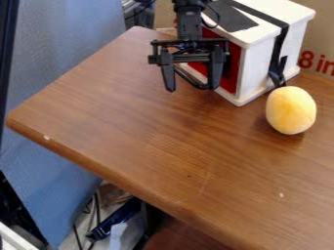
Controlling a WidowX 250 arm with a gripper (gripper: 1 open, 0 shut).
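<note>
My black gripper (190, 74) hangs over the back of the wooden table (124, 142), in front of a white box (257, 68) with a red front panel and black straps. Its two fingers point down and stand apart, with nothing seen between them. A fuzzy yellow oval object (291, 110) rests on the table at the right, apart from the gripper and just in front of the box.
A cardboard box (318, 44) stands behind at the right. The table's left edge drops to a gap with cables and loose items below, beside a blue-grey surface. The middle and front of the table are clear.
</note>
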